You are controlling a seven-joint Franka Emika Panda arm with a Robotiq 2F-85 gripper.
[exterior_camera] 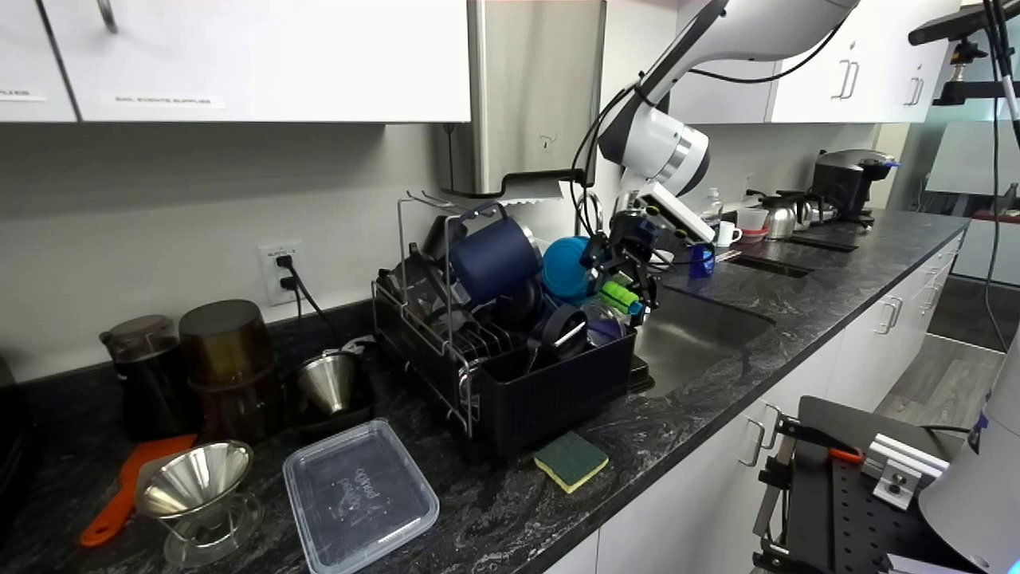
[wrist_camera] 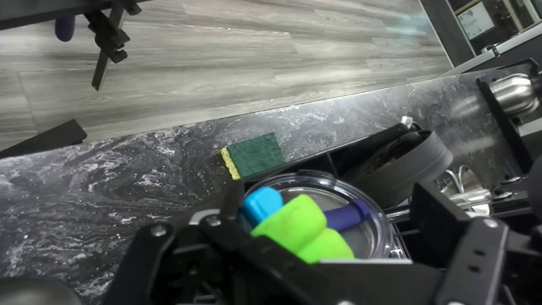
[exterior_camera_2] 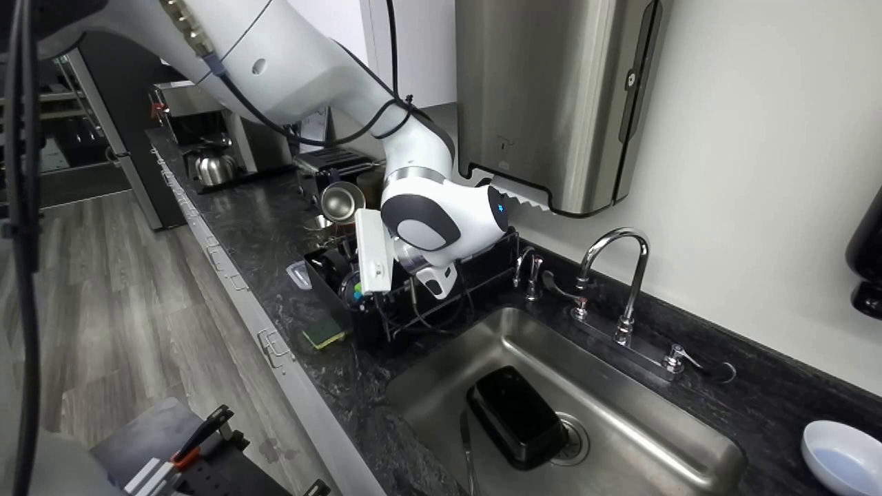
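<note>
My gripper stands open over the front corner of the black dish rack (exterior_camera: 564,397), pointing down. In the wrist view a bright green item (wrist_camera: 297,223) with a blue end (wrist_camera: 263,203) lies in the gap between its fingers. Beneath is a round clear lid or container (wrist_camera: 373,203) with a purple strip (wrist_camera: 348,214). Whether the green item rests on it cannot be told. From the side, the green item (exterior_camera: 619,295) shows low at the fingertips. In exterior view 2 the arm hides most of the gripper.
A navy pot (exterior_camera: 495,258) and a bright blue cup (exterior_camera: 566,266) crowd the rack. The sponge (exterior_camera: 571,461) lies in front. Beside the rack is the sink (exterior_camera_2: 670,438), with a black container (exterior_camera_2: 517,417) inside. The tap (exterior_camera_2: 637,281) rises behind it.
</note>
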